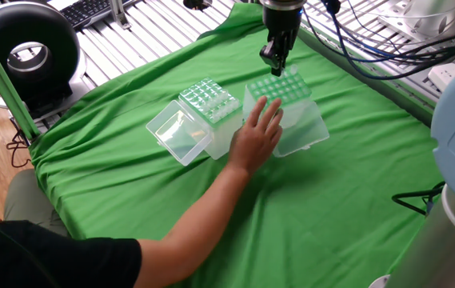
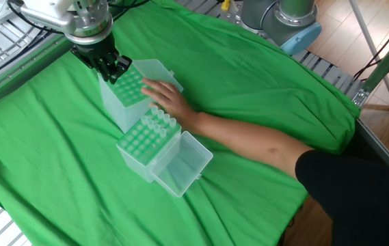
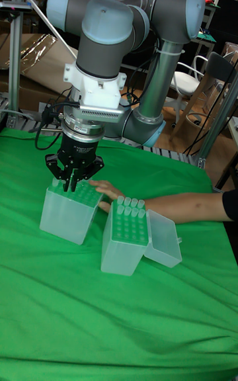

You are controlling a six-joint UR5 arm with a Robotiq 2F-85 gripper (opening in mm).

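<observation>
My gripper [image 3: 69,186] hangs pointing down above a translucent box with a green perforated rack top [image 1: 279,86]. Its two fingertips are close together and it looks shut, with nothing visible between them. One pale tube [image 3: 56,182] stands at a corner of this rack; its other visible holes look empty. Beside it is a second translucent box [image 3: 121,257], whose green rack [image 2: 138,141] carries several clear tubes [image 3: 131,206] in rows at one end. Both boxes have open lids, such as the clear lid [image 2: 184,164] of the second. Whether the fingertips touch the first rack is unclear.
A person's hand [image 1: 257,138] rests against the first box, close to my gripper, its forearm [image 2: 249,140] crossing the table. Wrinkled green cloth [image 1: 347,200] covers the table and is mostly bare around the boxes. Cables [image 1: 387,56] run behind.
</observation>
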